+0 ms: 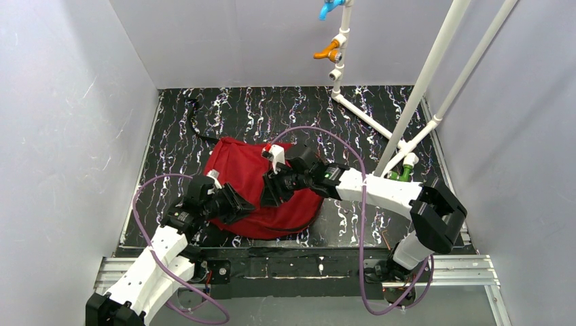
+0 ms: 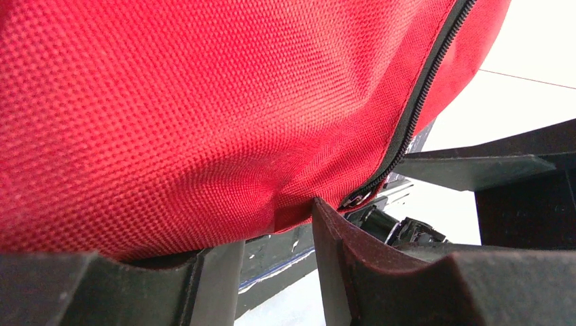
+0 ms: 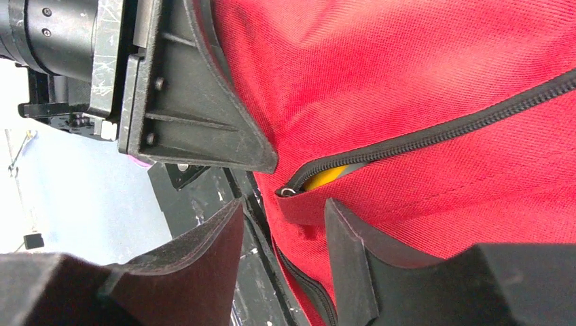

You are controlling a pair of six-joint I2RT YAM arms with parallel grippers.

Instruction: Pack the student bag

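The red bag lies on the dark surface. Near its lower left side, my left gripper stands part open; in the left wrist view its fingertips are apart beside a fold of red cloth. Over the middle of the bag is my right gripper, open, with its fingers on either side of the zipper's end. The black zipper ends in a small metal ring. Through a narrow gap in it shows something yellow. Whether cloth is caught in the left fingers is hard to tell.
My left gripper's finger is close beside the right one. A black strap trails from the bag's upper left. White pipes stand at the right. The surface behind the bag is clear.
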